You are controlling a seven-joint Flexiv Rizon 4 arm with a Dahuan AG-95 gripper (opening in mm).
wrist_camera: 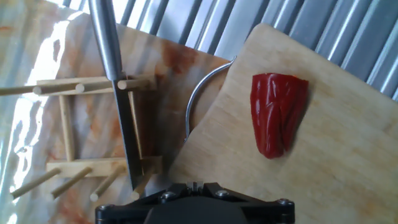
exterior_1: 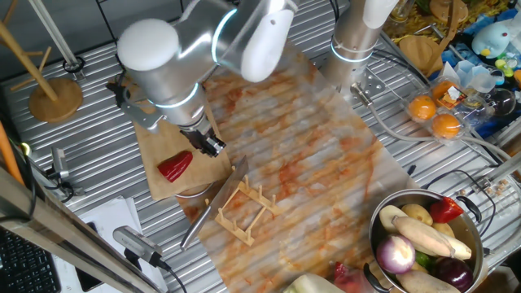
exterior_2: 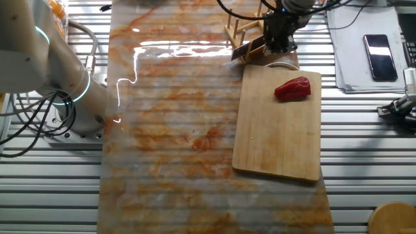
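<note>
My gripper is shut at the bottom of the wrist view, with nothing showing between its fingers. In exterior view 1 the gripper [exterior_1: 215, 148] hangs over the right edge of the wooden cutting board [exterior_1: 155, 142]. A red pepper piece [wrist_camera: 278, 115] lies on the board, apart from the gripper. The knife [wrist_camera: 107, 40] rests in the wooden peg rack [wrist_camera: 67, 127], its blade between the pegs and its handle sticking out past the rack. In exterior view 2 the arm partly covers the rack [exterior_2: 235, 36].
A metal pot [exterior_1: 377, 236] full of vegetables stands at the lower right in exterior view 1. The marbled sheet [exterior_1: 326, 155] is largely bare in its middle. A phone [exterior_2: 380, 57] lies on papers past the board. A wooden stand [exterior_1: 55, 102] is at the far left.
</note>
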